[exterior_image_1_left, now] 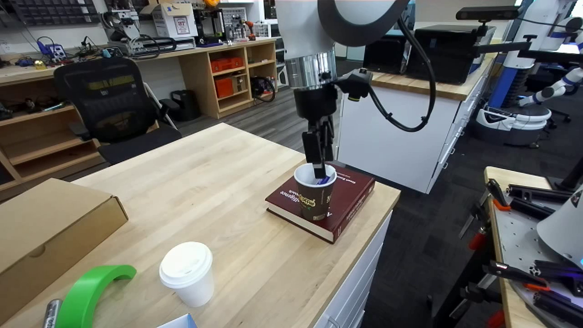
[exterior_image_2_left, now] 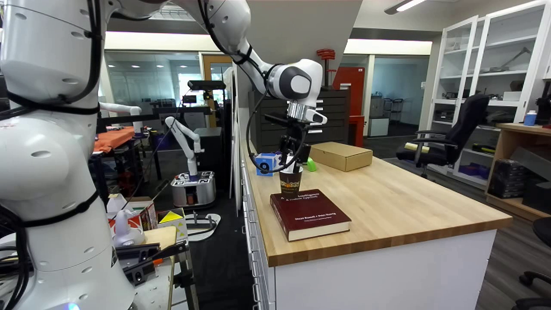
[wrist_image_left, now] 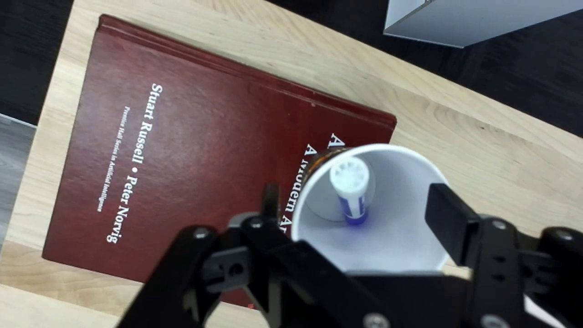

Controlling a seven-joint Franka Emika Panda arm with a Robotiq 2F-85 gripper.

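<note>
A dark paper cup with a white inside (exterior_image_1_left: 315,203) stands on the maroon book (exterior_image_1_left: 350,188), near the book's end. Inside the cup leans a marker with a white end and a purple-blue end (wrist_image_left: 350,183), seen from above in the wrist view. My gripper is over the cup's mouth with its fingers spread. One finger (wrist_image_left: 449,218) overlaps the right side of the rim, and the other lies by the left side. Nothing is gripped between them. Whether either finger touches the cup cannot be told.
A white lidded cup (exterior_image_1_left: 186,273), a green arch (exterior_image_1_left: 90,292) and a cardboard box (exterior_image_1_left: 49,227) occupy the table's other end. A blue box (exterior_image_2_left: 266,163) stands beyond the cup. The table's edge runs close beside the book; the middle of the tabletop is clear.
</note>
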